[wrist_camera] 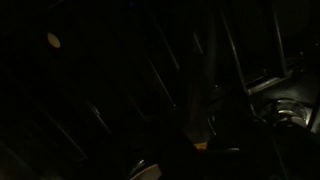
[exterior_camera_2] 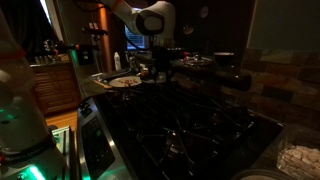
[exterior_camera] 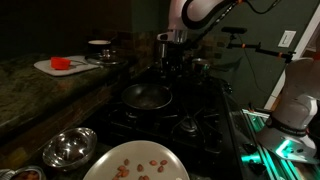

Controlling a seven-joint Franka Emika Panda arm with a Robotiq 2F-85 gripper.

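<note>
The white arm reaches in from the right, and its dark gripper (exterior_camera: 173, 62) hangs over the back of the black stove (exterior_camera: 205, 120), behind the wok. Against the dark background its fingers cannot be made out. A black wok (exterior_camera: 147, 97) sits on a burner. In front lies a white plate (exterior_camera: 110, 168) with several small reddish-brown pieces (exterior_camera: 143, 168). The wrist view is nearly black; a small tan oval piece (wrist_camera: 54, 40) shows at upper left, and a pale rounded edge (wrist_camera: 147, 173) at the bottom. Whether anything is held is hidden.
A metal bowl (exterior_camera: 70, 149) stands left of the plate. On the left counter are a white tray with a red item (exterior_camera: 62, 63) and a pot (exterior_camera: 99, 45). Another metal pot (exterior_camera: 200, 66) stands at the back right. Stove grates cover the middle.
</note>
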